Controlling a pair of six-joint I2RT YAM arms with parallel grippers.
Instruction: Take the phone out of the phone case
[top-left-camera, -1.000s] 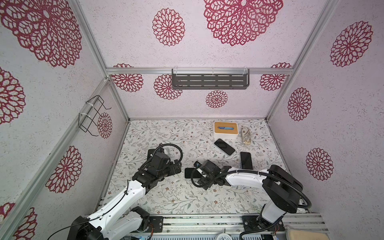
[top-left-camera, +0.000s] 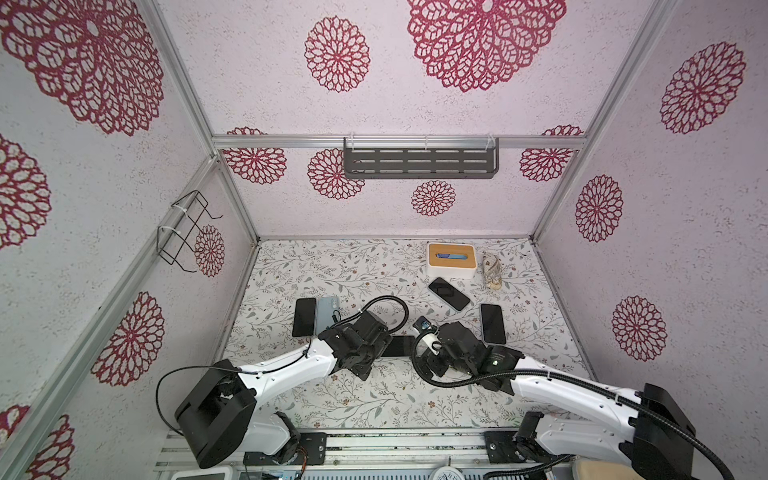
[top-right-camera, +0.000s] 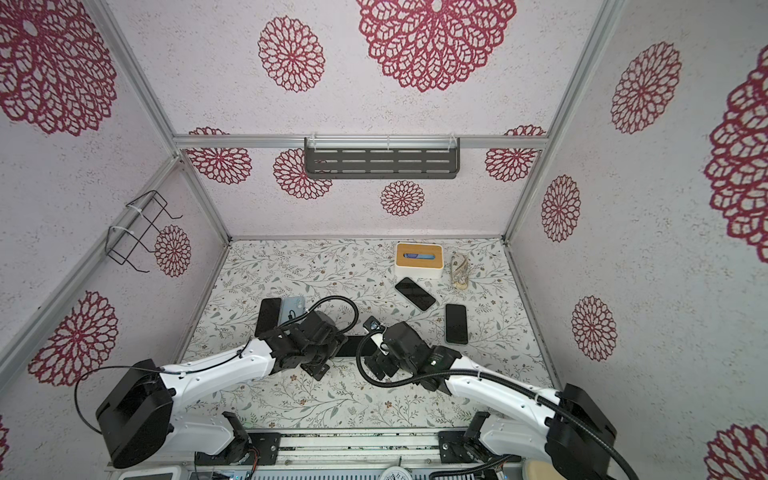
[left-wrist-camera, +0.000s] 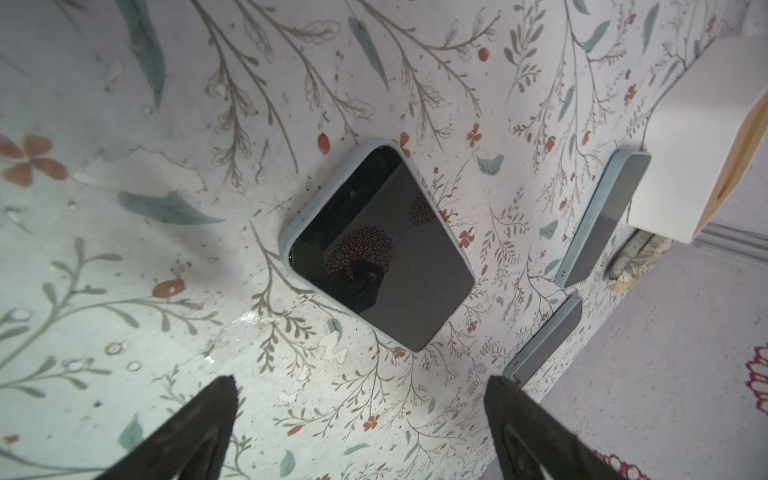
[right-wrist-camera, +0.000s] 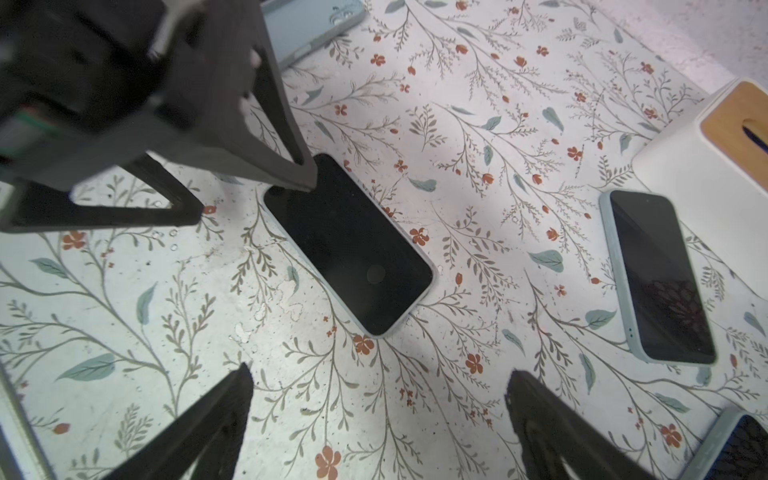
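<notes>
A dark-screened phone with a pale edge lies flat between my grippers, also seen in the right wrist view as the central phone (right-wrist-camera: 352, 248); whether a case is on it I cannot tell. My left gripper is open above it, its fingers empty. My right gripper is also open and empty over the table, with the phone beyond its fingertips. In the top views both gripper heads partly hide this phone. Part of the left gripper shows close above the phone in the right wrist view.
Other phones (top-left-camera: 449, 293) (top-left-camera: 493, 323) lie to the right and back, with a pair (top-left-camera: 304, 317) at the left. A white box (top-left-camera: 452, 270) with a blue item and a beige object (top-left-camera: 491, 272) stand at the back right. The back left is clear.
My left gripper has moved right toward the central phone. My right arm has swung, with its gripper shifting slightly to the right.
</notes>
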